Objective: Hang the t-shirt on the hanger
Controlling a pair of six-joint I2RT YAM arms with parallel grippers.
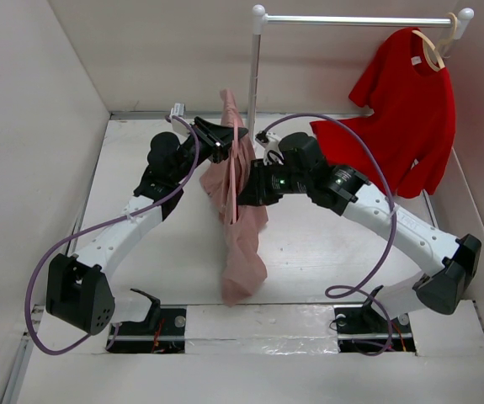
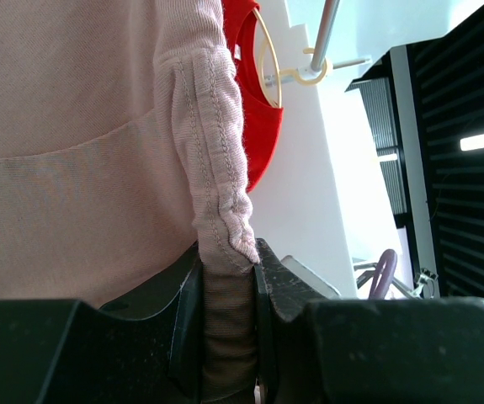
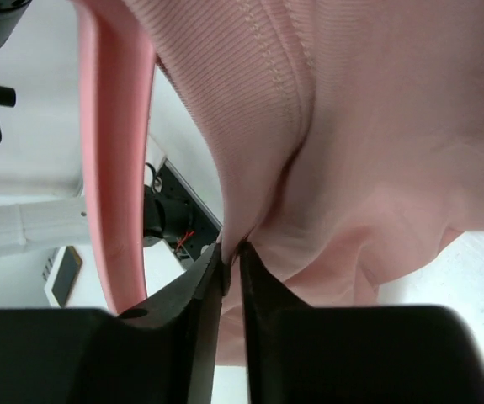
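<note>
A pink t-shirt [image 1: 242, 252] hangs draped between the two arms in the top view, a pink strip, apparently a hanger [image 3: 107, 168], running down beside it. My left gripper is shut on a seamed edge of the shirt, high up. My right gripper is at the shirt's ribbed edge lower down, its fingertips close together around the fabric; whether they grip it is unclear.
A white rail [image 1: 351, 20] on a post stands at the back, with a red t-shirt [image 1: 401, 109] on a wooden hanger at the right. The white floor is bare left and right of the pink shirt.
</note>
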